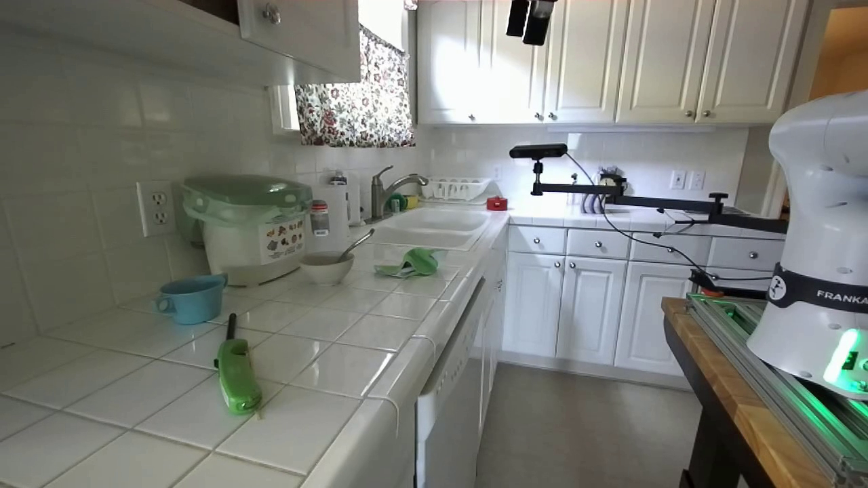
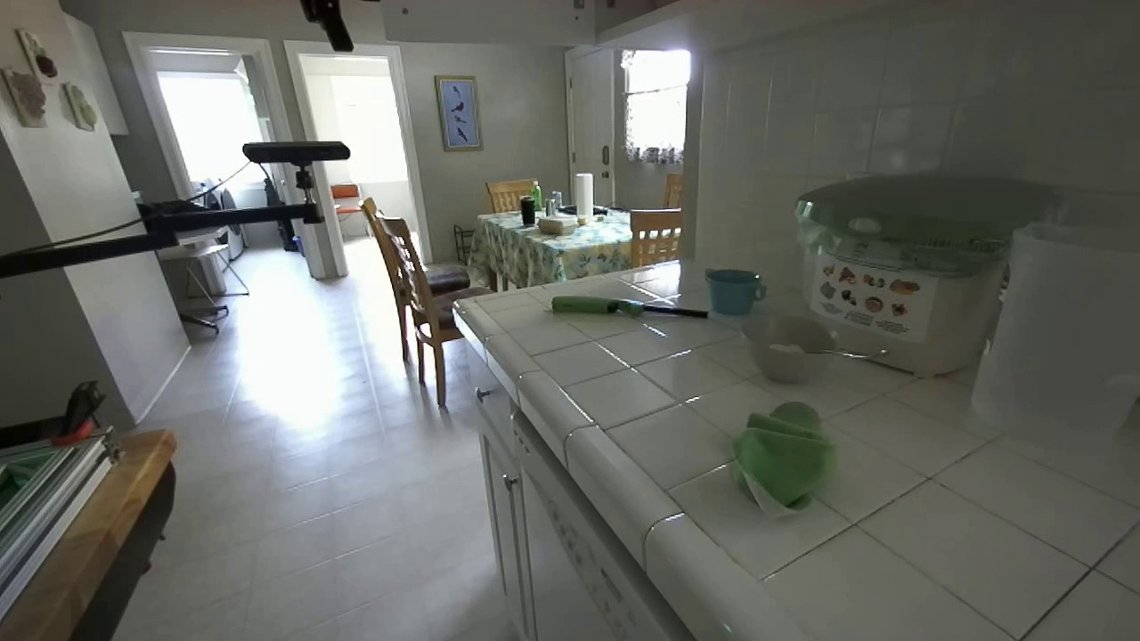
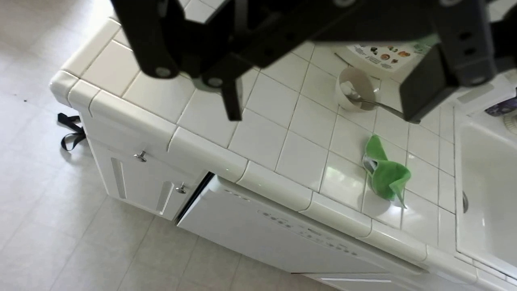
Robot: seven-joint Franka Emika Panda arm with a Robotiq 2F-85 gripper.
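High above the counter, my gripper is open, its two fingers wide apart with countertop and the bowl with the spoon showing between them. At the top edge of exterior view 1 just the tips of the gripper (image 1: 527, 23) show. A crumpled green cloth (image 3: 390, 177) lies on the tiles near the sink. Left of it in exterior view 1 stands a pale bowl (image 1: 327, 270) holding a spoon (image 1: 358, 244). Closer to that camera are a blue cup (image 1: 192, 301) and a green lighter (image 1: 238, 378) with a black tip. None of these touches the gripper.
A white container with a green lid (image 1: 248, 199) stands against the wall, a paper towel roll (image 2: 1058, 331) beside it. The white double sink (image 1: 431, 226) lies beyond the cloth. A camera on a black arm (image 1: 537, 152) juts over the floor. The counter's front tiles are mostly bare.
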